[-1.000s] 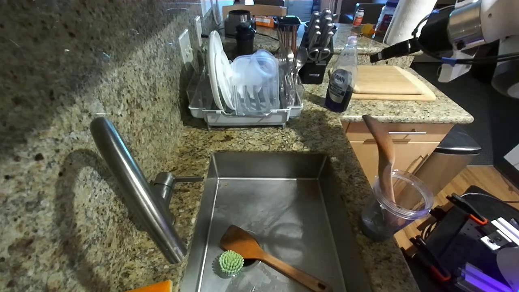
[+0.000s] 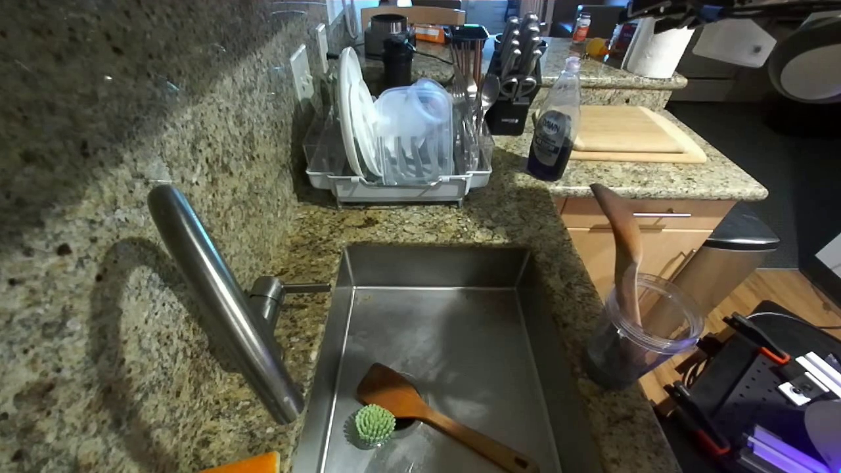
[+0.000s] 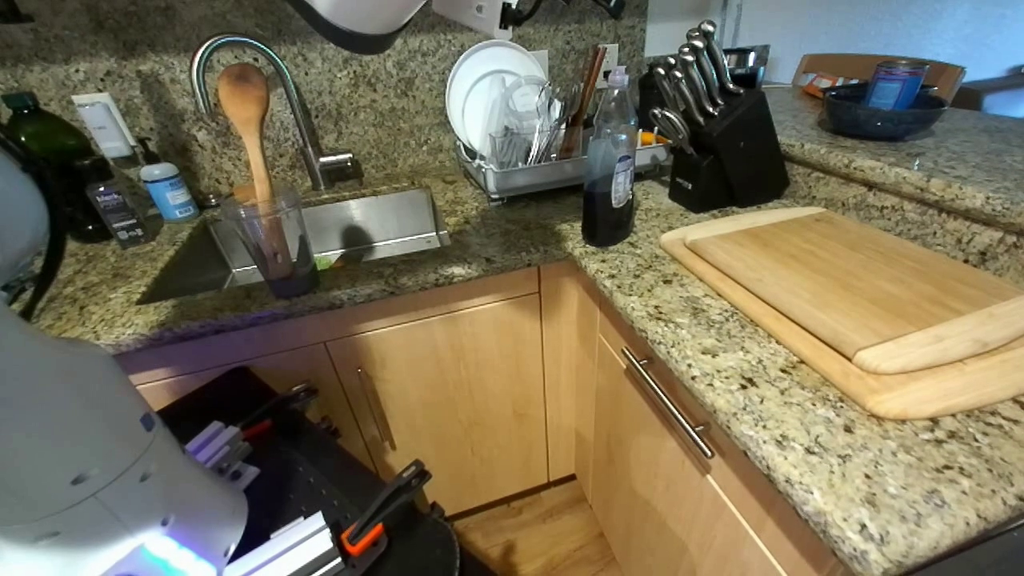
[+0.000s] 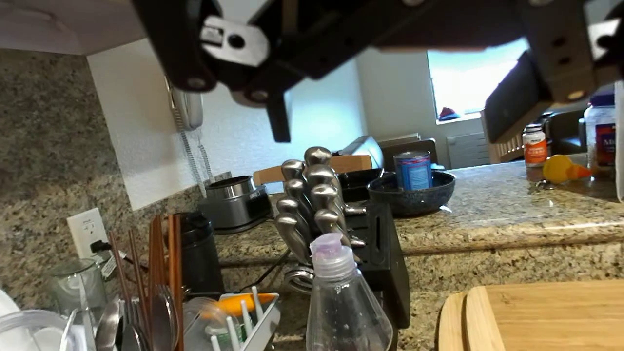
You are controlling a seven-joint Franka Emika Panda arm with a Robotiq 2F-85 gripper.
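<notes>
My gripper stands open in the wrist view, its dark fingers wide apart and nothing between them. Beyond and below it, a clear dish soap bottle [image 4: 349, 313] with a pale purple cap stands upright; its dark liquid and label show in exterior view 1, where the bottle [image 2: 555, 130] is on the counter corner. In the sink [image 2: 441, 331] lie a wooden spatula [image 2: 457, 429] and a green scrub brush [image 2: 374, 424]. A clear container [image 2: 642, 339] by the sink edge holds a wooden spoon [image 2: 619, 228]. The fingertips are out of sight in exterior view 2.
A dish rack [image 2: 402, 189] with plates and utensils stands behind the sink. A black knife block [image 3: 725, 154] is close behind the bottle, and stacked cutting boards [image 3: 864, 288] lie to its right. The faucet [image 2: 225, 299] arches beside the sink.
In exterior view 1 the arm has risen towards the top right edge, away from the cutting boards and bottle. The bottle, spoon and sink contents stay where they were.
</notes>
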